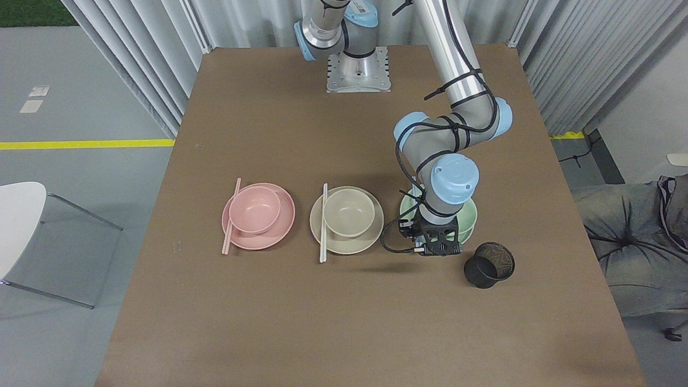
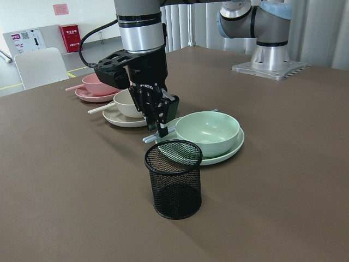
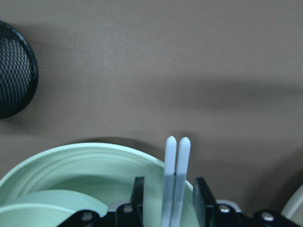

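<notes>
My gripper hangs over the green plate [image 3: 109, 165] with its fingers open, a pair of pale blue-white chopsticks [image 3: 182, 165] lying between them at the plate's edge. In the left view the green bowl [image 2: 207, 131] sits on that plate, partly hidden by the arm in the front view. A black mesh pen holder [image 1: 488, 264] stands beside it, nearer the front of the table.
A cream bowl [image 1: 349, 213] on a plate with white chopsticks [image 1: 323, 245] is left of my gripper; a pink set [image 1: 255, 209] lies farther left. My own arm [image 1: 342, 38] stands at the back. The front table area is clear.
</notes>
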